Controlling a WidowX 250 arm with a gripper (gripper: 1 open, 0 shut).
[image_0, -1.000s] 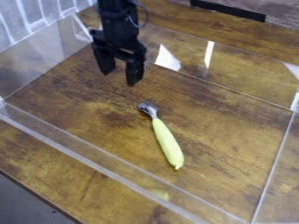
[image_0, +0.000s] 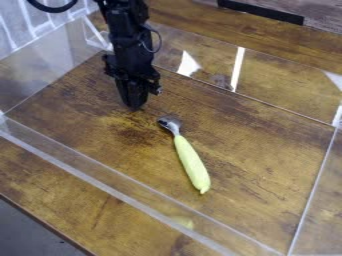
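A black gripper (image_0: 131, 97) hangs low over the wooden surface in the upper left of the camera view, shut with nothing visible between its fingers. To its lower right lies a spoon with a metal head and a long pale yellow-green handle (image_0: 190, 162), pointing toward the front right. The gripper's tips are a short way from the spoon's head, apart from it.
Clear walls (image_0: 94, 176) enclose the wooden work area (image_0: 254, 170). A dark bar (image_0: 261, 15) sits at the back right. The surface right of the spoon and at front left is free.
The gripper has come down toward the surface since a second ago and shifted slightly left; its fingers have drawn together. The spoon has not moved.
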